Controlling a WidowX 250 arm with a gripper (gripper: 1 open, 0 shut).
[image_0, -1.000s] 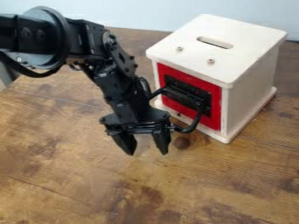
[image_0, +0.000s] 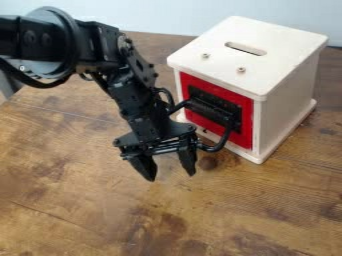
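Observation:
A pale wooden box (image_0: 281, 105) with a slot (image_0: 246, 49) in its top stands on the table at right. Its front has a red panel (image_0: 198, 71) with a black fitting (image_0: 215, 108) on it. My black gripper (image_0: 167, 167) hangs pointing down in front and left of the box, over the table. Its two fingers stand apart, open, with nothing visible between them.
The brown wooden table (image_0: 171, 220) is clear in the foreground and at left below the arm. A pale surface lies beyond the table's edge at top left.

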